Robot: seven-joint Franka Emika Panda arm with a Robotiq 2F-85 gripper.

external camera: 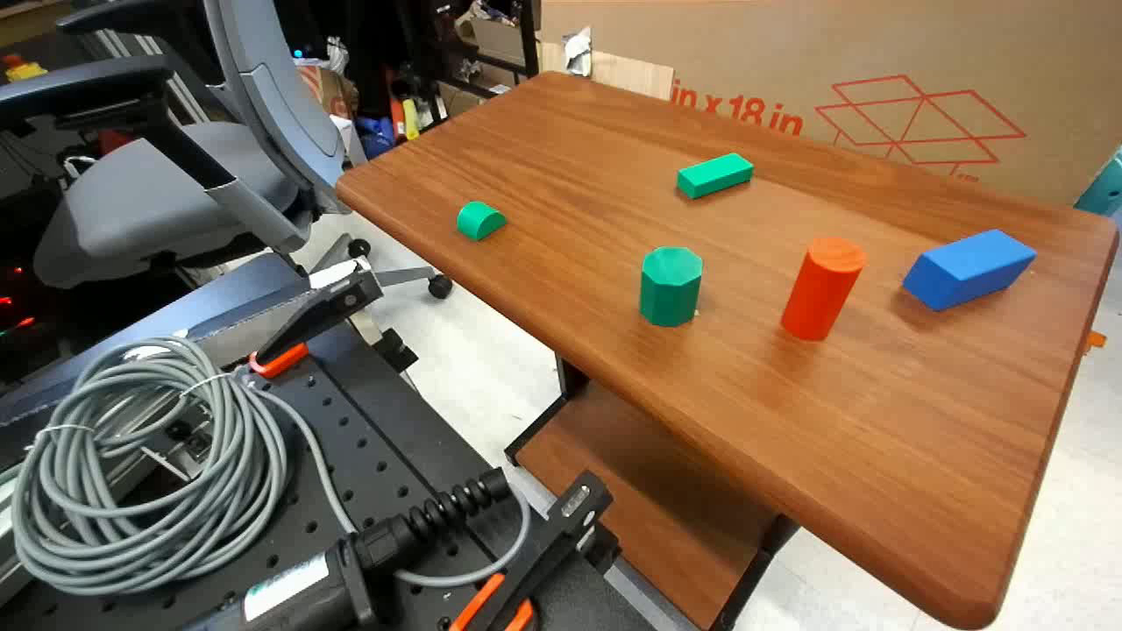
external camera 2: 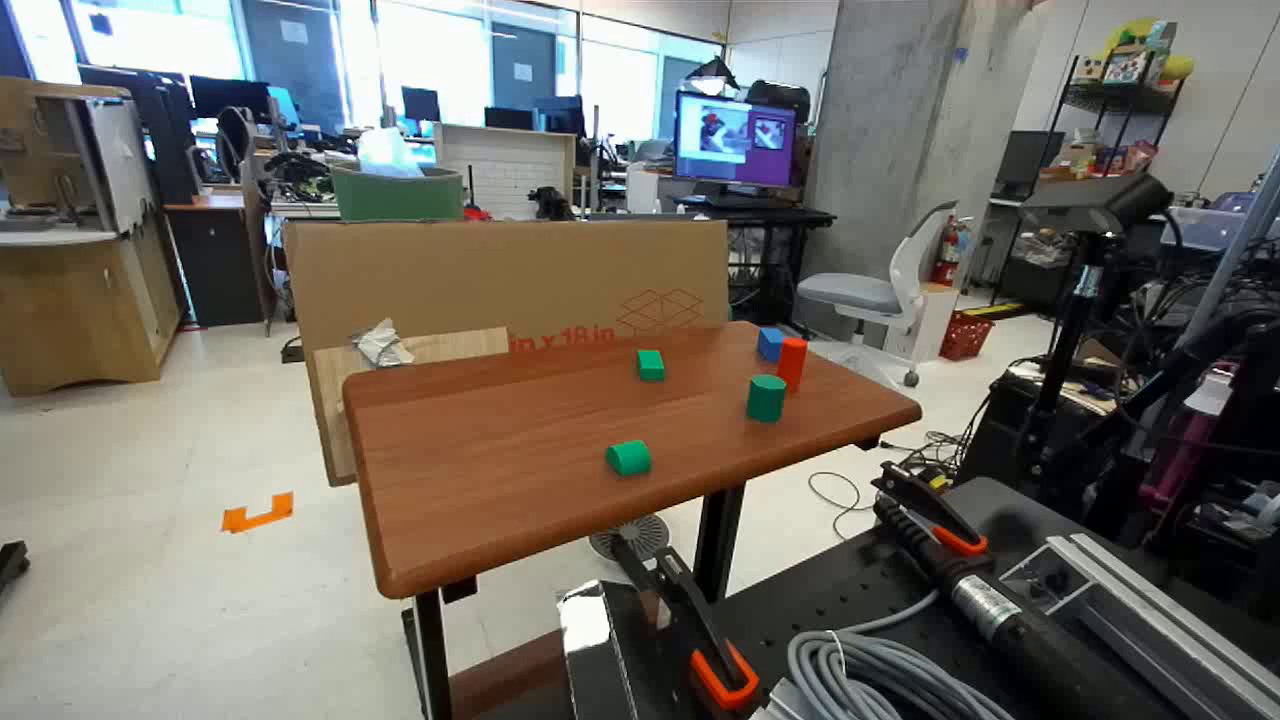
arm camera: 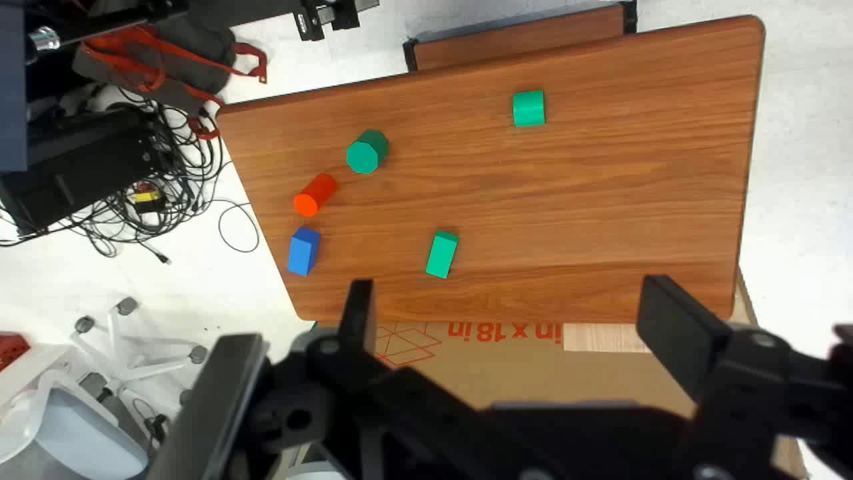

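My gripper shows only in the wrist view, high above the table, its two dark fingers wide apart with nothing between them. Standing on the wooden table are a green octagonal block (external camera: pixel 670 286) and an orange-red cylinder (external camera: pixel 825 289). A blue block (external camera: pixel 969 269) lies to the right of the cylinder in exterior view 1. Farther back is a flat green rectangular block (external camera: pixel 715 175). By the table's long edge, apart from the others, lies a green half-round block (external camera: pixel 480 220). None of the blocks touch each other.
The wooden table (external camera 2: pixel 504 420) has wide bare areas around the blocks. A large cardboard sheet (external camera 2: pixel 504 276) stands along one long side. Opposite it, a black perforated bench (external camera: pixel 347 421) carries coiled grey cable (external camera: pixel 147 473) and clamps. A grey chair (external camera: pixel 179 189) stands near one end.
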